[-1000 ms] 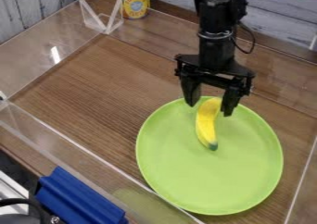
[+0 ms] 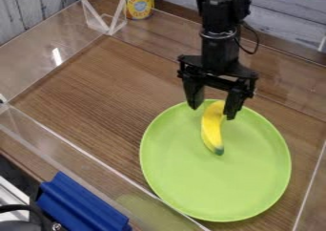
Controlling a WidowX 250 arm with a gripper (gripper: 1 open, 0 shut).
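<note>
A yellow banana (image 2: 212,131) lies on a large green plate (image 2: 192,182) at the centre right of the camera view. My black gripper (image 2: 213,99) hangs over the banana's upper end at the back of the plate, its fingers apart in an open stance. Whether the fingertips touch the banana cannot be made out.
Bare wooden table (image 2: 95,92) lies to the left. A can (image 2: 135,1) stands at the back left. Clear plastic walls edge the table, and blue plastic pieces (image 2: 74,208) lie at the front left.
The gripper has shifted very slightly over the banana's upper end. The banana and plate look unmoved.
</note>
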